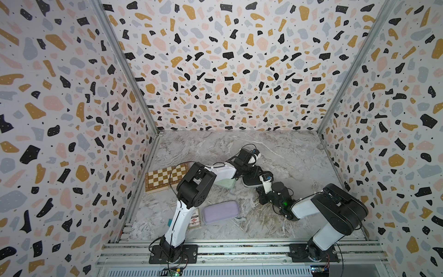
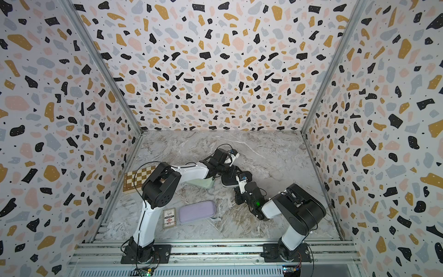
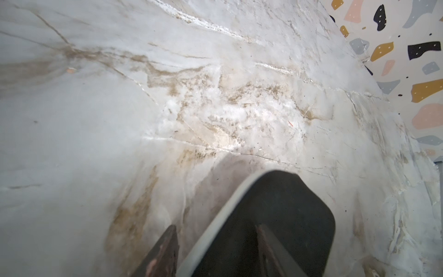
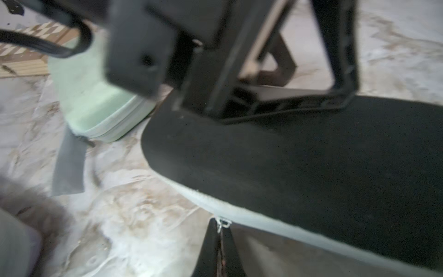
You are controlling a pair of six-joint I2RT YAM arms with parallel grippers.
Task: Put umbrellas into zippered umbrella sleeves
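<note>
A black zippered sleeve (image 1: 250, 181) with a white zipper edge lies near the table's middle. My left gripper is at one end of it, its fingers apart, one by the white edge and the other over the black top. In the right wrist view, my right gripper is shut at the sleeve's side, with a small zipper pull (image 4: 224, 222) at its fingertips. A mint green sleeve (image 1: 225, 183) lies partly under the left arm. Nearer the front is a lavender sleeve (image 1: 221, 211). No umbrella can be made out.
A chequered board (image 1: 166, 177) lies at the left. A card with printing (image 2: 169, 218) is beside the lavender sleeve. The back and right of the table are clear. Both arms are close together over the black sleeve.
</note>
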